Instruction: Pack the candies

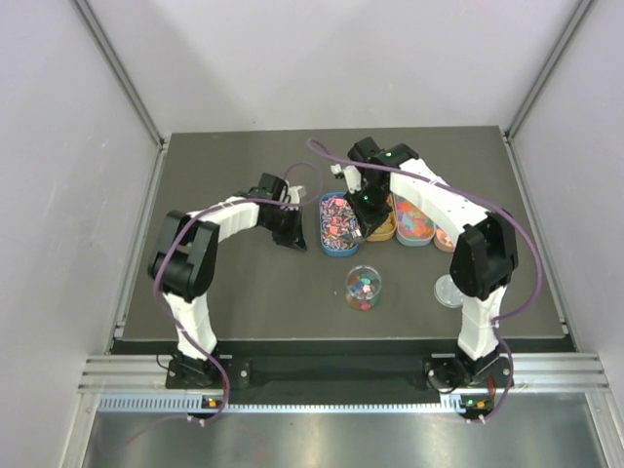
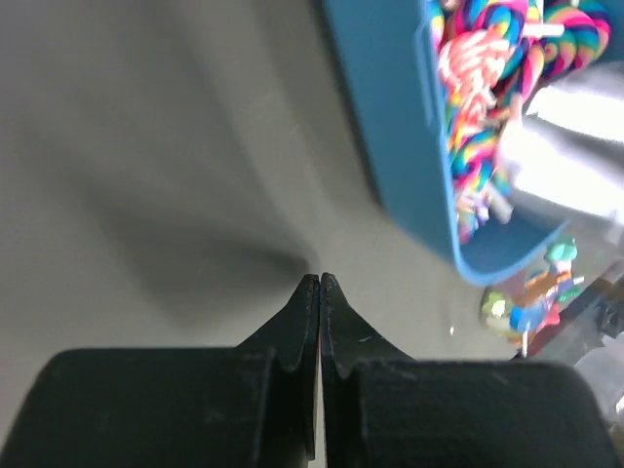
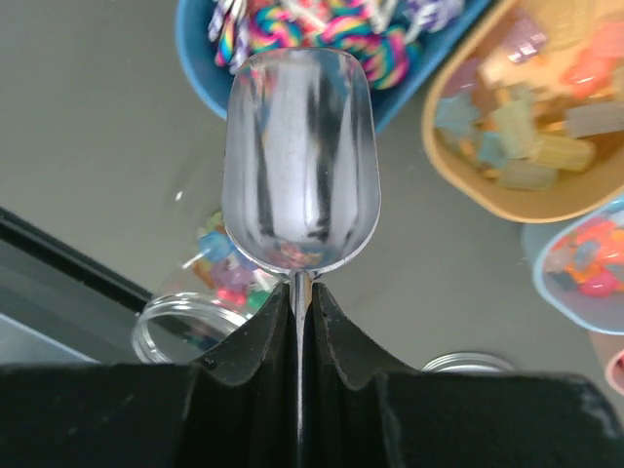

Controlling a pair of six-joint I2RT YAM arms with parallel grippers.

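My right gripper is shut on the handle of a shiny metal scoop (image 3: 302, 161). In the right wrist view the scoop's bowl looks empty and covers part of the blue container (image 1: 338, 252) of twisted, wrapped candies. To the left of that container my left gripper is shut, its fingertips together with nothing between them, over bare table. A clear round jar (image 1: 364, 288) with some colourful candies inside is in front of the blue container. Beside it on the right stands the orange container (image 3: 487, 202) of gummy candies, partly hidden by my right arm in the top view.
Farther right are a pale blue container (image 1: 414, 241) of gummies and a pink one (image 1: 445, 241), partly under the right arm. A clear round lid (image 1: 449, 291) lies at the front right. The table's left and front left are free.
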